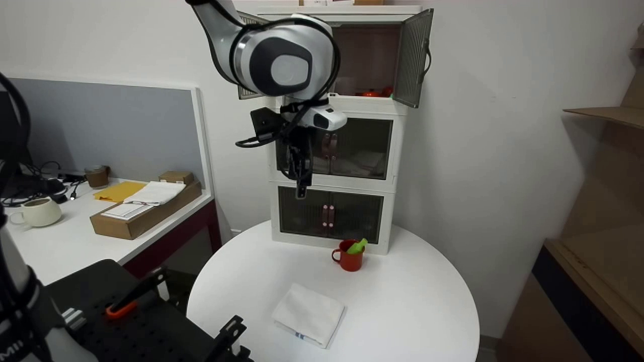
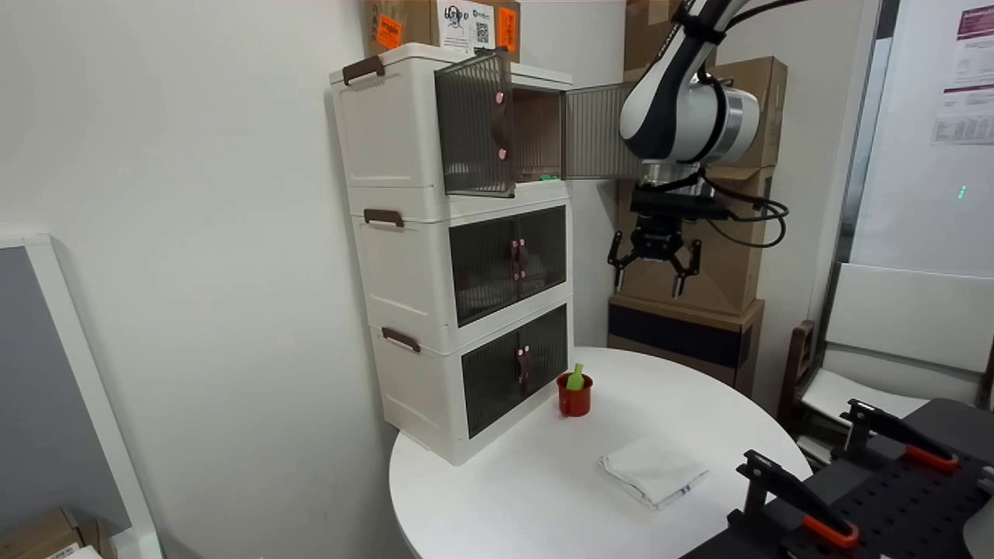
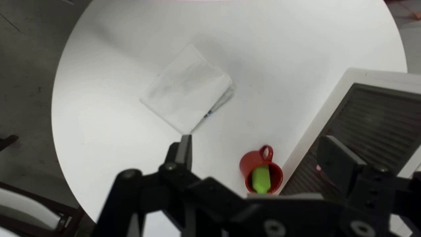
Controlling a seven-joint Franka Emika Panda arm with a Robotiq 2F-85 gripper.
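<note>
High above the round white table (image 1: 416, 301) hangs my gripper (image 2: 649, 284), open, its fingers spread with nothing between them. Below it, close to the cabinet's foot, stands a red mug (image 1: 350, 261) with a green object (image 2: 577, 377) sticking out of it. In the wrist view the red mug (image 3: 252, 160) appears between and below my two fingers, well apart from them. A folded white cloth (image 3: 185, 89) with a blue stripe lies flat nearer the front of the table. What the green object is cannot be made out for certain.
A stacked white cabinet (image 2: 410, 279) rises at the table's back. Its top doors (image 1: 414, 58) stand open, with red items inside; the lower two door pairs are closed. A black platform with clamps (image 2: 801, 498) borders the table. The table's right side is clear.
</note>
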